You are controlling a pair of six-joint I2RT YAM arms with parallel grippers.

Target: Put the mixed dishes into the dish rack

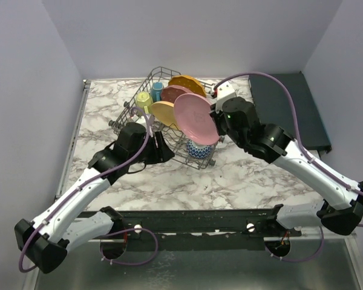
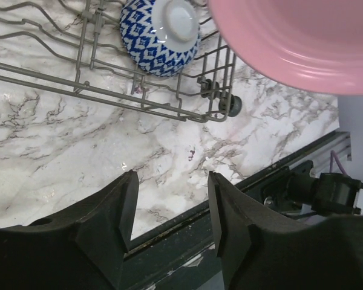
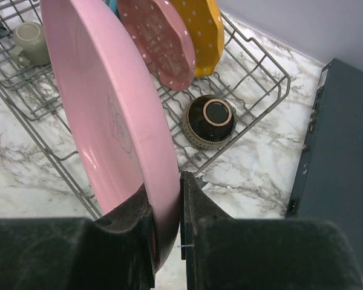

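Observation:
My right gripper is shut on the rim of a pink plate (image 1: 195, 118), which hangs tilted above the right part of the wire dish rack (image 1: 172, 158). In the left wrist view the same plate (image 2: 308, 36) fills the upper right corner. My left gripper stands open in front of the rack, with only countertop seen between its fingers. Upside down at the rack's front lies a blue-and-white patterned bowl (image 2: 160, 36). A yellow plate (image 1: 164, 112), a dusty-pink plate (image 1: 173, 92) and an orange plate (image 1: 187, 84) stand in the rack.
A yellow-green mug (image 1: 144, 100), a blue cup (image 1: 157, 90) and a grey-green mug (image 3: 30, 43) occupy the rack's left side. A dark bowl (image 3: 209, 121) sits face down near its right edge. Right of the rack is a dark panel (image 1: 287, 112). The front marble counter (image 1: 242, 187) is clear.

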